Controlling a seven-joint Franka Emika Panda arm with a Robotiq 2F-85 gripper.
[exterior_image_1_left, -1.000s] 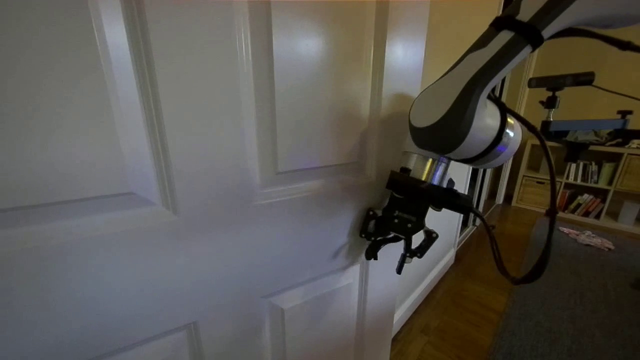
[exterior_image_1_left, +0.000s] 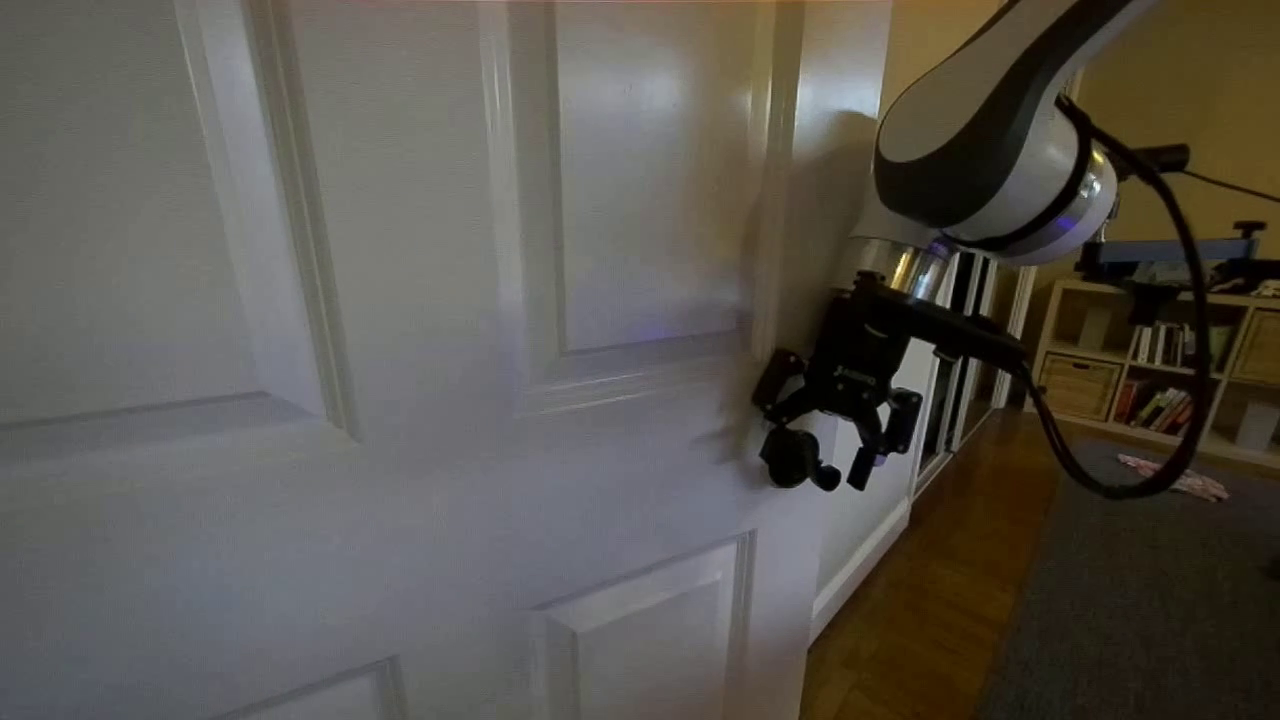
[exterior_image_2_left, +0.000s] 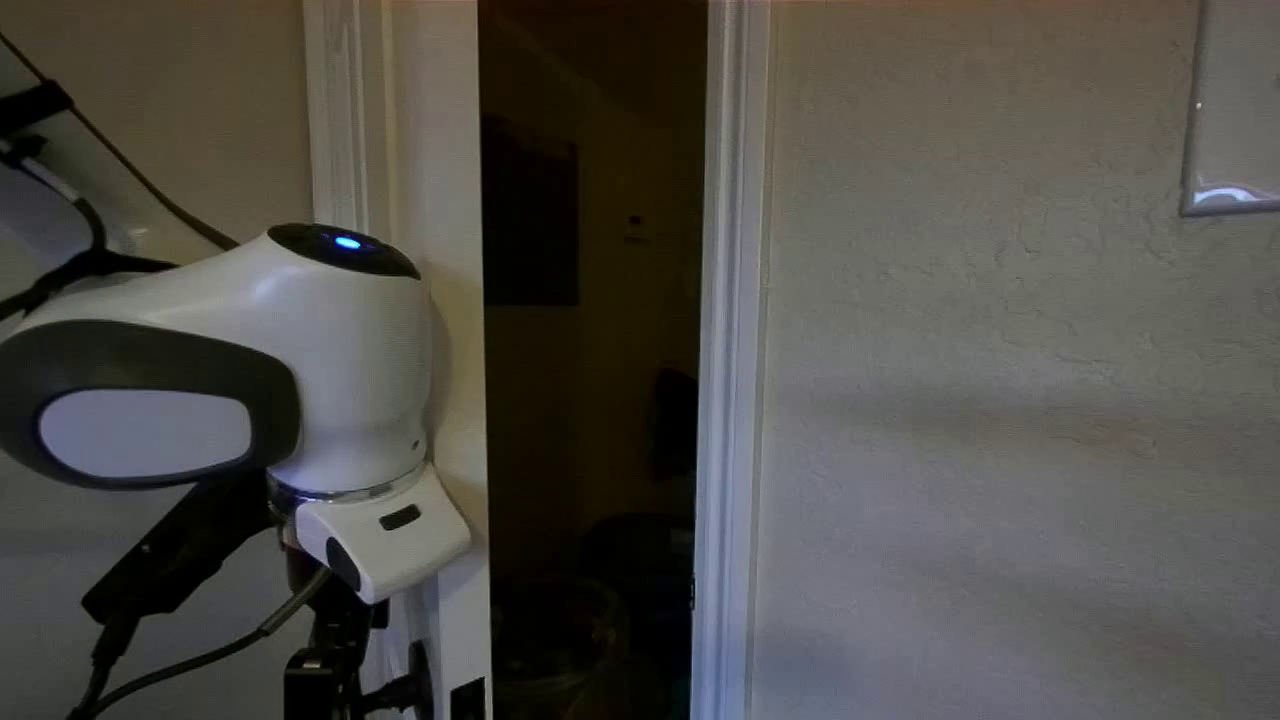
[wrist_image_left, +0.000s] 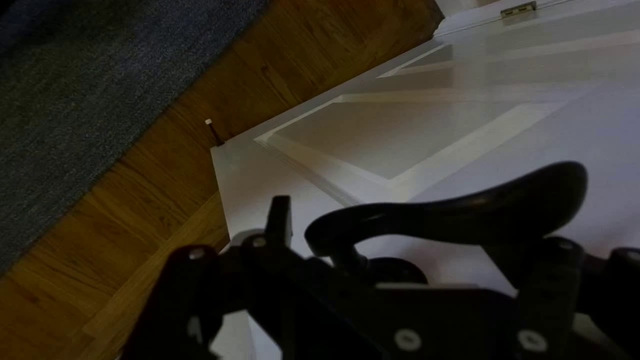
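The white panelled door (exterior_image_1_left: 648, 480) fills much of exterior view 1. Near its free edge, a black lever handle (wrist_image_left: 444, 222) shows clearly in the wrist view, its curved bar crossing the space in front of my fingers. My gripper (exterior_image_1_left: 828, 450) is open and tilted downward close to the handle's round end (exterior_image_1_left: 789, 457). The handle appears in front of the gripper in exterior view 1; whether the fingers touch it, I cannot tell. The second exterior view cuts off most of the gripper, but the door's edge (exterior_image_2_left: 450, 396) shows beside the arm.
A dark gap (exterior_image_2_left: 594, 360) lies between the door edge and the white frame (exterior_image_2_left: 729, 360). Wooden floor (exterior_image_1_left: 912, 600) and a grey rug (exterior_image_1_left: 1116, 600) lie to the right, with a shelf (exterior_image_1_left: 1152, 372) at the back. A cable (exterior_image_1_left: 1182, 396) loops from the arm.
My gripper has moved up and to the right in exterior view 1, and the handle's round end has come into sight. The door's free edge has shifted slightly right.
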